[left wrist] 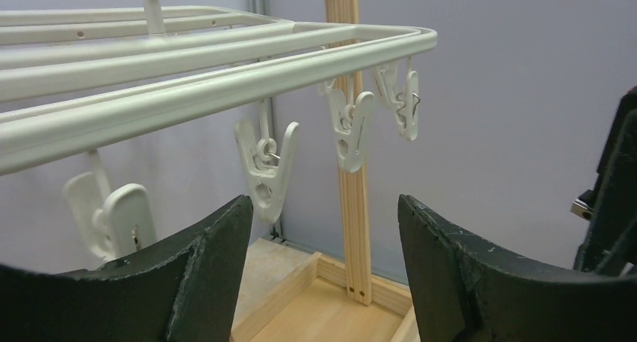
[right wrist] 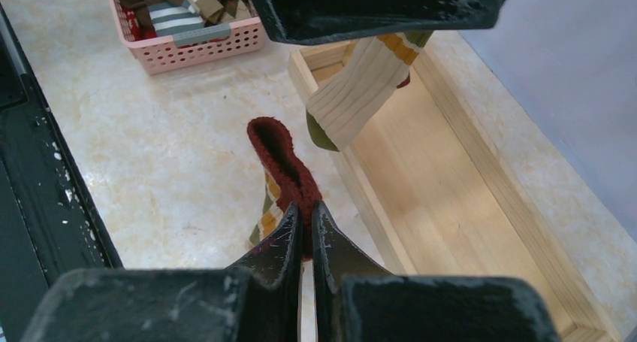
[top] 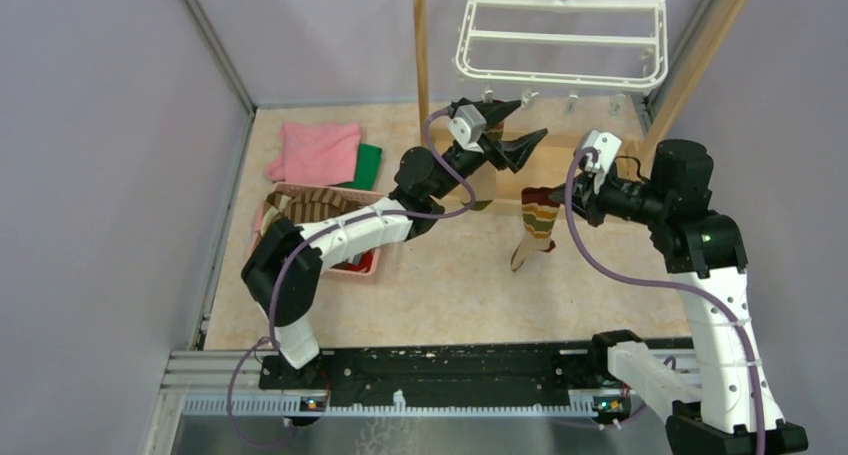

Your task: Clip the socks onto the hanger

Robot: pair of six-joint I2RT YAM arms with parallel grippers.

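My right gripper is shut on a striped sock with a maroon cuff (right wrist: 278, 150), which dangles from its fingertips; in the top view the sock (top: 540, 220) hangs below the hanger's front. A second sock (right wrist: 353, 94) hangs above the wooden tray, its top hidden behind dark gripper parts in the right wrist view. My left gripper is open, nothing visible between its fingers, facing the white hanger (left wrist: 210, 79) and its dangling clips (left wrist: 267, 184).
A pink basket of socks (right wrist: 188, 55) stands at the left, with pink (top: 310, 155) and green cloths behind it. The wooden tray (right wrist: 496, 161) lies under the hanger. A wooden post (left wrist: 353, 229) rises beside it. The front middle of the table is mostly clear.
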